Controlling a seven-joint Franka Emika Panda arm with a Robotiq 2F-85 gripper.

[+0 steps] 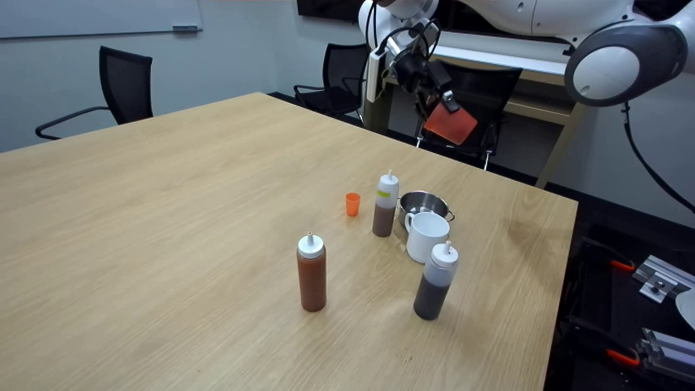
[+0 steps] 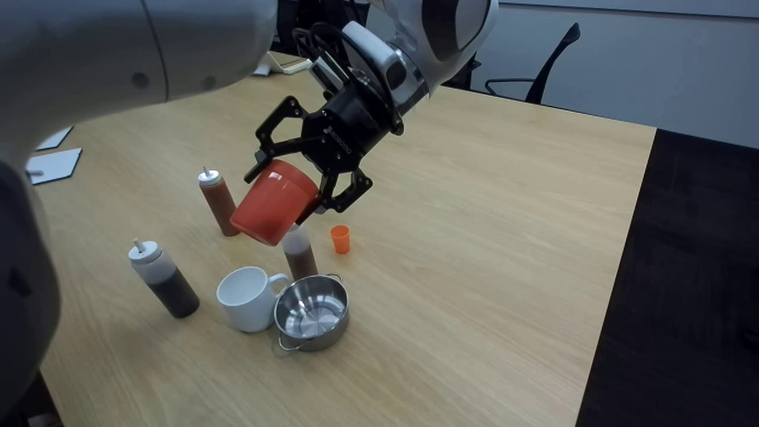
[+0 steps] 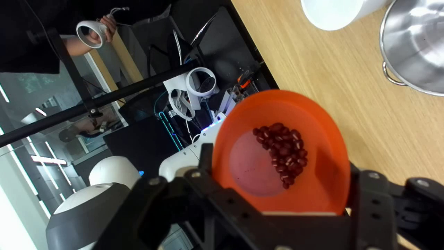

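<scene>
High over the table, my gripper [image 2: 279, 195] is shut on an orange-red cup [image 2: 272, 206], with one finger on either side. The cup is tilted in both exterior views. Looking into the orange-red cup [image 3: 329, 137] from the wrist, I see a heap of dark red beans [image 3: 285, 152] lying to one side of its bottom. An empty steel pot [image 2: 313, 313] with wire handles stands on the table, lower than the cup and apart from it. Next to the pot is a white mug [image 2: 245, 299], its handle turned toward the pot.
Three squeeze bottles stand around the mug: a red-brown one [image 1: 313, 277], a dark one [image 1: 435, 287] and a half-filled brown one [image 1: 384, 212]. A small orange cup [image 1: 352, 204] is beside the last. Much of the table [image 1: 163, 228] is bare.
</scene>
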